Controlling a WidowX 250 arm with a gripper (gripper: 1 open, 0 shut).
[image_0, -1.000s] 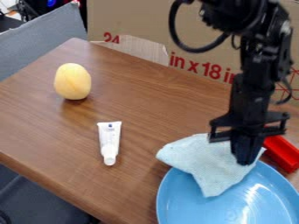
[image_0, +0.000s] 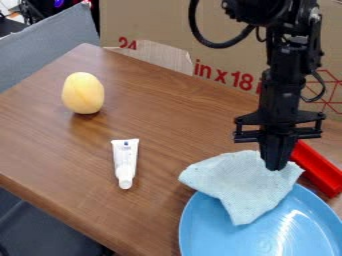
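My black gripper (image_0: 277, 158) points down at the right, its tip at the upper right part of a pale cloth (image_0: 238, 185). It looks shut; whether any cloth is between the fingers cannot be seen. The cloth lies partly on a blue plate (image_0: 227, 240) at the bottom right and partly over the table beside it. A red object (image_0: 321, 172) lies behind the gripper, by the plate.
A yellow oval object (image_0: 83, 92) sits at the upper left of the wooden table (image_0: 160, 135), with a white tube (image_0: 126, 160) nearer the middle. A cardboard box (image_0: 181, 25) stands behind. The left middle of the table is clear.
The gripper has risen somewhat from lower on the cloth a second ago. The cloth looks nearly the same.
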